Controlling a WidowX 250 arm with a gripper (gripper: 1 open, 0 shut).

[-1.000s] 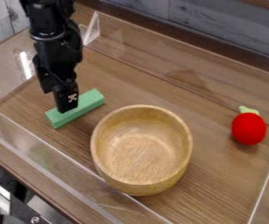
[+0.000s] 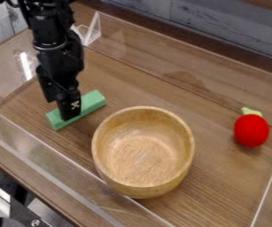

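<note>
My black gripper hangs at the upper left, its fingers pointing down over a flat green block lying on the wooden table. The fingertips are low at the block's left half, with the fingers apart; whether they touch it is hard to tell.
A large tan wooden bowl stands right of and below the block. A red tomato-like object with a green top lies at the far right. The wooden table is clear across the back middle.
Compared with one second ago, my gripper has moved slightly down toward the green block. The block, bowl and red object look unmoved.
</note>
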